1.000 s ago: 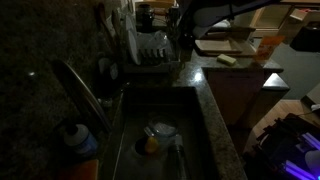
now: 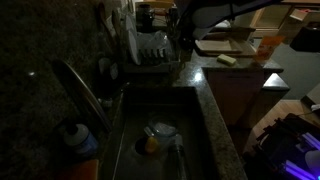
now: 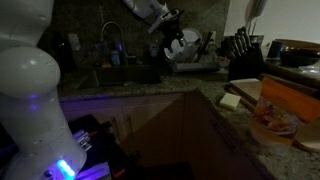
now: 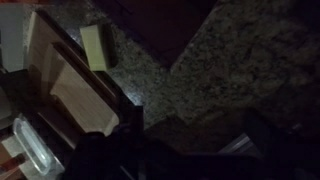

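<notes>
My gripper (image 3: 171, 43) hangs beside the dish rack at the back of the counter, at the end of the white arm (image 3: 145, 9). In the wrist view its dark fingers stand apart along the bottom edge, open, with speckled counter between them and nothing visibly held. A yellow sponge (image 4: 96, 47) lies on the counter next to a wooden board (image 4: 72, 85). That sponge (image 2: 227, 60) also shows right of the gripper in exterior view 1. Inside the dark sink (image 2: 125, 150) are a clear cup-like item (image 2: 160, 129) and a small orange-yellow thing (image 2: 151, 145).
White plates (image 2: 152, 48) stand in the dish rack behind the sink. A bottle (image 2: 78, 137) is at the sink's left. A knife block (image 3: 242, 66) and an orange-lidded container (image 3: 277, 112) occupy the right counter. Bare counter (image 3: 180, 84) lies in front of the rack.
</notes>
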